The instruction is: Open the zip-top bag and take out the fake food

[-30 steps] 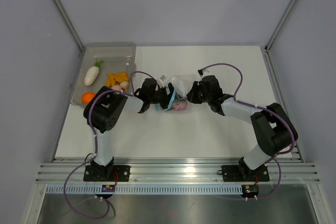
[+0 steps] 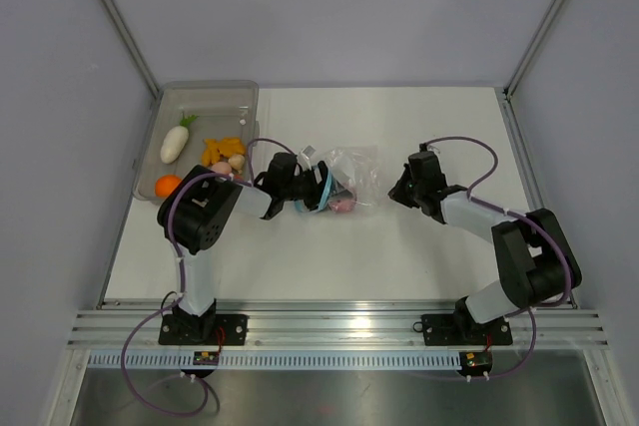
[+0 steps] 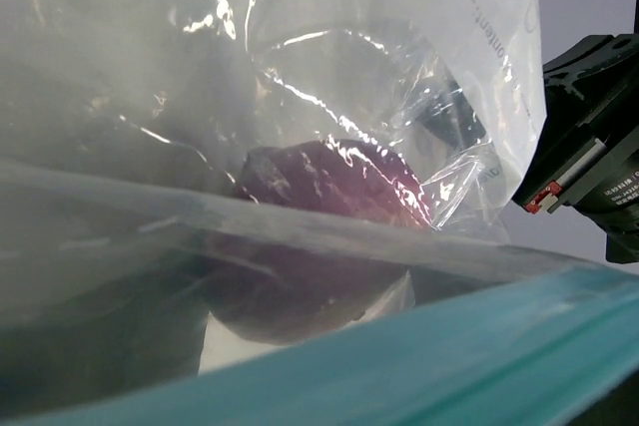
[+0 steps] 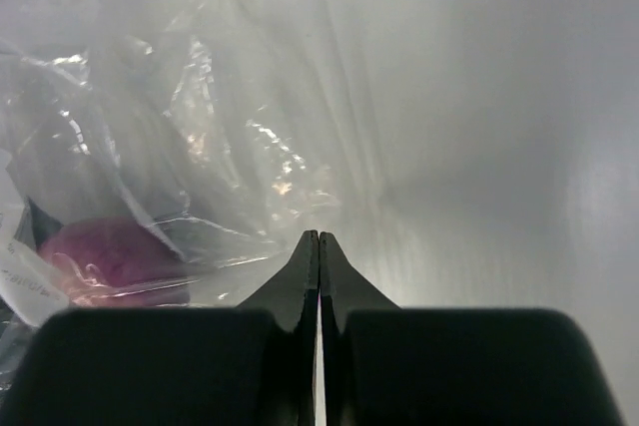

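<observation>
The clear zip-top bag lies mid-table, its blue zip strip facing left. Inside is a round purple-pink fake food, seen through the plastic in both wrist views. My left gripper is at the zip end of the bag. Its fingers are hidden behind plastic, so whether they grip it I cannot tell. To the right of the bag, my right gripper is shut with nothing between its fingers; the bag's far edge lies just beyond the tips, outside them.
A grey bin at the back left holds a white radish-like food, an orange and several other pieces. Bare white table spreads in front of the bag and behind it.
The right gripper has moved right, off the bag, and stays shut. The bag's plastic has shifted a little and spreads toward the right. The left arm has barely moved.
</observation>
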